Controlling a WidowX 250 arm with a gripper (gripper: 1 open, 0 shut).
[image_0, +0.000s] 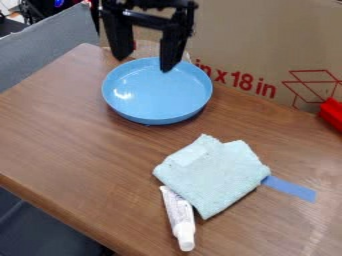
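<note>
My black gripper (144, 55) hangs open over the back of a blue plate (155, 96), its two fingers apart with nothing seen between them; its upper part runs out of the top of the view. The plate lies on the wooden table. A folded pale blue cloth (211, 175) lies at the right front, and a white tube (178, 215) with its cap toward me lies just below it, close to the table's front edge.
A cardboard box (261, 45) stands along the back. A red object (331, 113) sits at the right edge. A blue tape strip (291, 188) is beside the cloth. The table's left part (60, 140) is clear, bordered by grey surroundings.
</note>
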